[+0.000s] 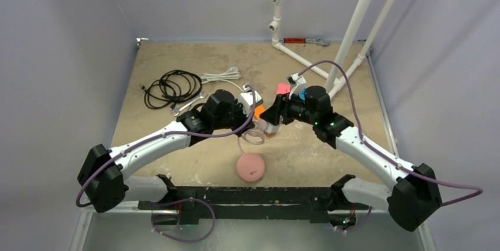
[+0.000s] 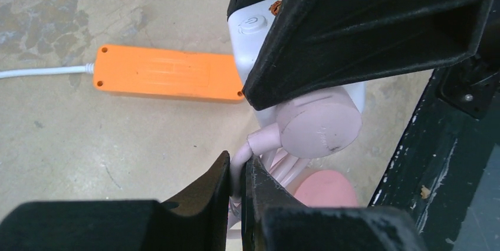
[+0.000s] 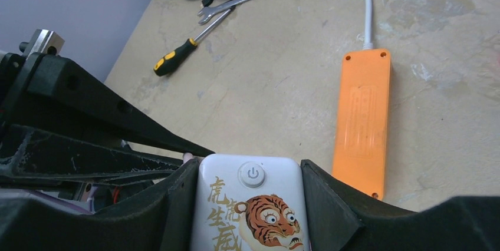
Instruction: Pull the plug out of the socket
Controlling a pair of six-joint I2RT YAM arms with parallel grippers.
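Observation:
The white socket block (image 3: 252, 204) carries a tiger picture and a power button, and my right gripper is shut on its two sides. In the left wrist view, the pale pink plug (image 2: 321, 122) sits against the lower end of the white block (image 2: 252, 33), below the right gripper's black finger (image 2: 377, 33). No pins show between plug and block. My left gripper is shut on the plug's pink cord (image 2: 238, 159), close behind the plug. From the top view, both grippers meet above the middle of the table, largely hiding plug and block.
A pink round base (image 1: 250, 167) lies near the front edge. An orange power strip (image 2: 168, 73) with a white cord lies under the grippers. Black cable (image 1: 171, 89), a wrench (image 3: 239, 0) and a screwdriver (image 3: 176, 58) occupy the left; white pipes (image 1: 354, 33) stand at back right.

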